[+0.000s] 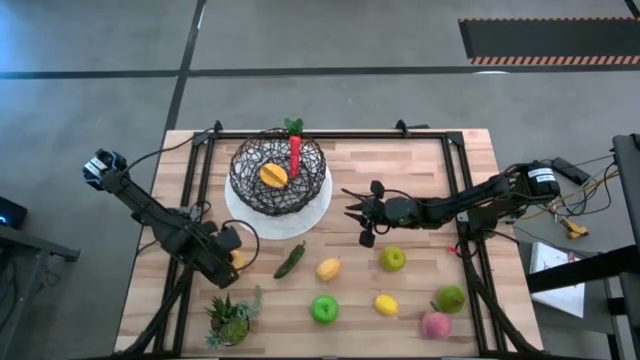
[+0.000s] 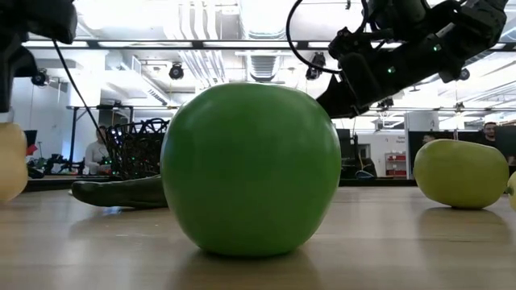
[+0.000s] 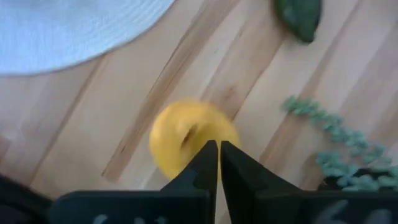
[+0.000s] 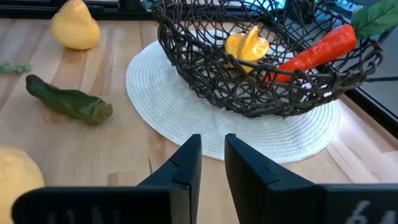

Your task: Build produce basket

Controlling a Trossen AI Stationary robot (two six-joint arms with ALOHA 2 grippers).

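Observation:
A yellow pear (image 3: 180,134) stands on the table beneath my left gripper; that gripper's fingers are together with nothing between them, overlapping the pear's edge in the left wrist view. The dark wire basket (image 4: 273,102) sits on a round white mat (image 1: 306,222), with a yellow fruit (image 1: 273,175) and a red carrot with a leafy green top in it. To the mat's right, my right gripper is open and empty. A green pepper (image 4: 68,101), a green apple (image 1: 324,309), a second yellow fruit (image 1: 328,269) and a lemon (image 1: 386,304) lie on the table.
A potted succulent (image 1: 231,322) stands at the front left. Farther right are a yellow-green fruit (image 1: 392,258), a green pear (image 1: 451,299) and a pink fruit (image 1: 436,324). Bare wood lies behind the right gripper.

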